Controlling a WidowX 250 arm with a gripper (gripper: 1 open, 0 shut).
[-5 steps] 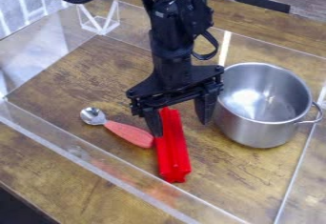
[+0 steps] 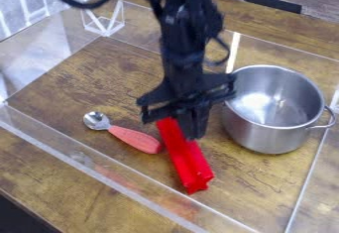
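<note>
The black gripper (image 2: 169,112) hangs over the upper end of a red block (image 2: 188,163), blurred, its fingers hard to make out. The block lies on the wooden table, tilted from upper left to lower right. To its left lies a spoon (image 2: 125,132) with a pink handle and metal bowl. A steel pot (image 2: 272,128) with handles stands to the right of the gripper.
A clear-walled enclosure (image 2: 66,154) surrounds the work area. Bare wooden table (image 2: 86,78) is free at the upper left and along the front.
The gripper has shifted slightly and is now blurred. Its fingers closed at the red block but missed it, and they are now shut with nothing between them. The red block's upper end has moved left, so the block lies more tilted.
</note>
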